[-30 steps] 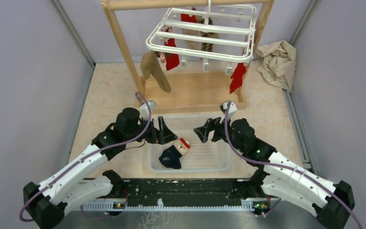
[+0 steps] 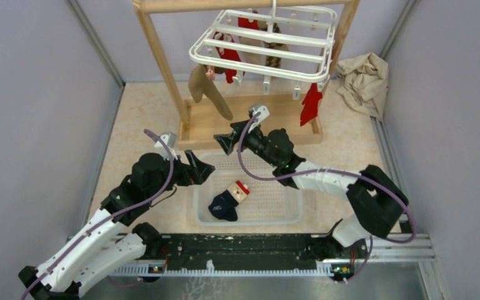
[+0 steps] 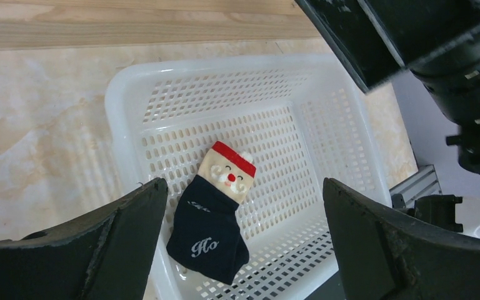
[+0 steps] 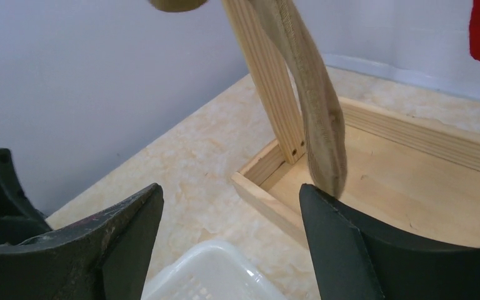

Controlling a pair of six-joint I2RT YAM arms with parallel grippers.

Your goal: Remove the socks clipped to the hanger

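Note:
Several socks hang from clips on the white hanger point(image 2: 262, 47): a tan one point(image 2: 209, 94) at the front left, a red one point(image 2: 310, 105) at the right, and another red one point(image 2: 228, 56) behind the front bar. A dark sock with a Santa face point(image 3: 209, 219) lies in the white basket point(image 3: 119, 125). My left gripper point(image 2: 206, 167) is open and empty above the basket's left edge. Open and empty too, my right gripper point(image 2: 223, 139) is below and in front of the tan sock, whose lower end point(image 4: 325, 144) dangles just beyond its fingers in the right wrist view.
A wooden stand point(image 2: 162, 56) holds the hanger, with a shallow wooden tray base point(image 2: 250, 140) under it. A crumpled beige cloth point(image 2: 362, 84) lies at the back right. The basket's right half is clear.
My right gripper has moved left and toward the stand. My left gripper has drifted left, away from the basket's middle. The hanger and its socks sway slightly.

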